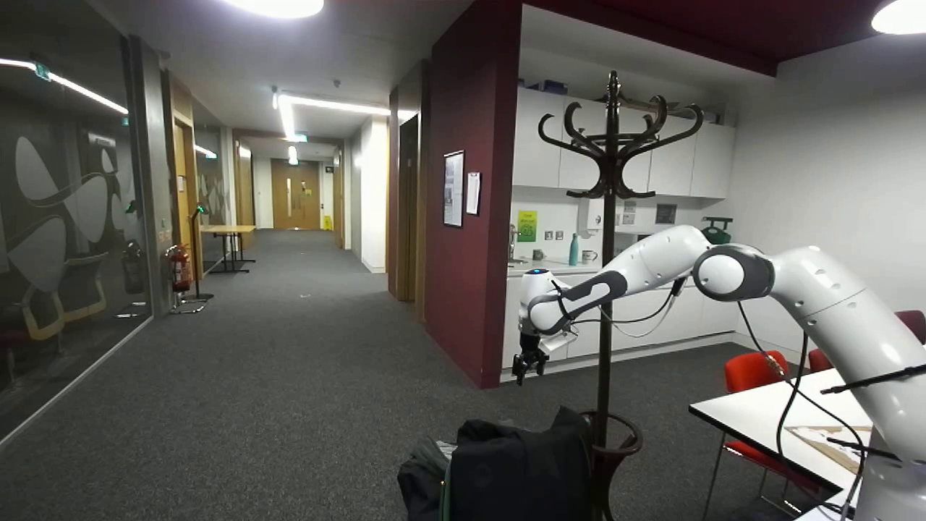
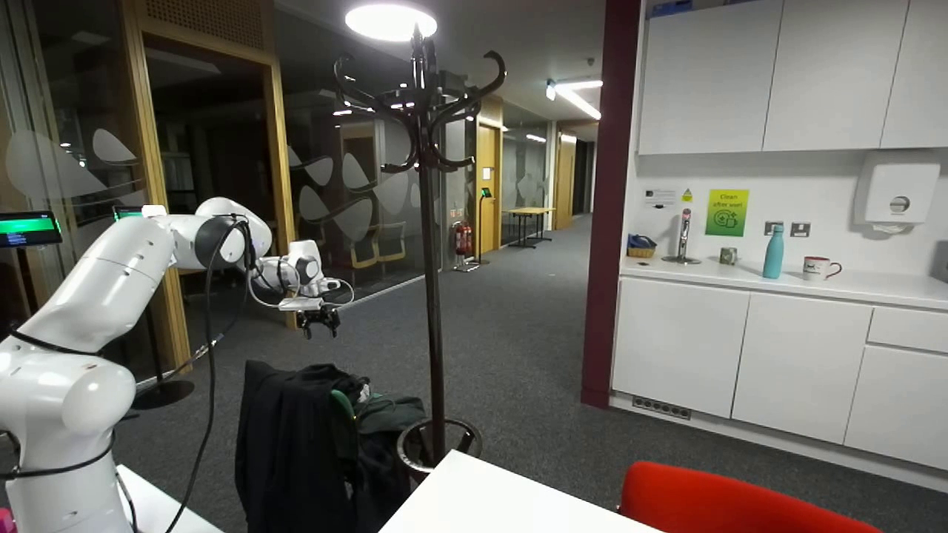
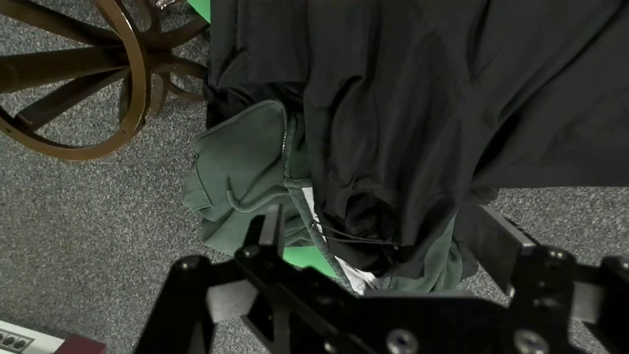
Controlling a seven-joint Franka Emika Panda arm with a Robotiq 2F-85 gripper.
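My gripper is open in the wrist view, its fingers wide apart with nothing gripped. Below it a black jacket point(image 3: 401, 118) and a dark green hooded garment point(image 3: 244, 156) hang over a chair, whose green edge point(image 3: 309, 259) peeks out. From the side, the gripper point(image 1: 529, 369) hangs in the air, pointing down, above and apart from the draped black jacket point(image 1: 521, 469). A dark wooden coat stand point(image 1: 605, 347) rises just beside the chair; its upper hooks are bare.
The coat stand's ring base point(image 3: 138, 71) lies close to the chair. A white table point(image 2: 498, 502) and red chair point(image 2: 711, 497) stand nearby. Along the wall runs a kitchen counter point(image 2: 800, 283) with a teal bottle point(image 2: 774, 252) and mug point(image 2: 819, 267). The corridor floor point(image 1: 286, 373) is clear.
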